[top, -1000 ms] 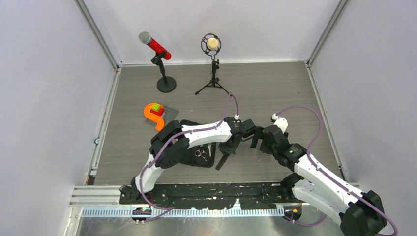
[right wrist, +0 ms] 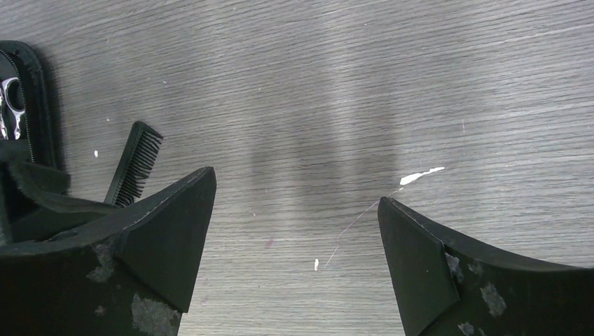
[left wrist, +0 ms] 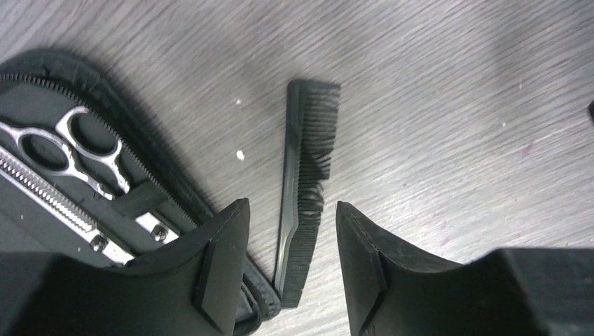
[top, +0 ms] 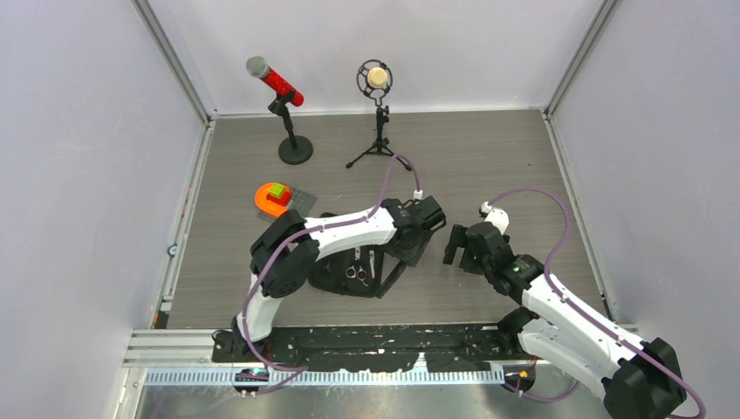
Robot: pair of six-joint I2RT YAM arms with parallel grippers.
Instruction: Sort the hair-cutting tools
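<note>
A black comb (left wrist: 298,189) lies on the table beside the black zippered case (left wrist: 105,91), its lower end touching or very close to the case's rounded corner. Inside the case, scissors (left wrist: 70,150) and a thinning-type toothed pair (left wrist: 52,192) lie under elastic loops. My left gripper stands open above the comb, which shows in the gap between its fingers, not gripped. To the right of the case, my right gripper is open over bare table with nothing between its fingers. The comb's upper end also shows in the right wrist view.
A red microphone (top: 281,83) on a round stand and a second microphone (top: 377,78) on a tripod stand at the back. Orange and red pieces (top: 272,199) sit on a grey plate at the left. Table right of the case is clear except for the comb.
My left gripper went from shut at the comb to open, rising and drawing back a little to the left. The comb now lies free on the table. The right arm looks unmoved.
</note>
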